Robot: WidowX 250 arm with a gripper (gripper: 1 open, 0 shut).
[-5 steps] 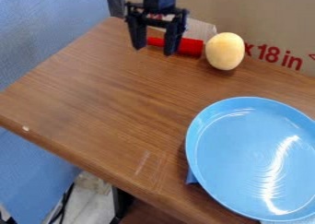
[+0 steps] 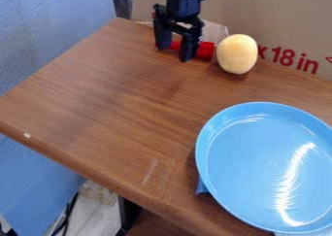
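My black gripper (image 2: 177, 42) is down at the back of the wooden table, over a red cylindrical object (image 2: 205, 50) that lies in front of a whitish item against the cardboard. Its two fingers are above and in front of part of that object; they do not grip it. A pale cream egg-shaped object (image 2: 238, 53) sits just to the right of the red one.
A large light blue plate (image 2: 247, 162) fills the front right of the wooden table. The table's middle and left are clear. A cardboard box (image 2: 292, 26) with red print stands along the back.
My gripper has come down toward the red object, and its fingers appear somewhat closer together than before. The plate and cream object are where they were.
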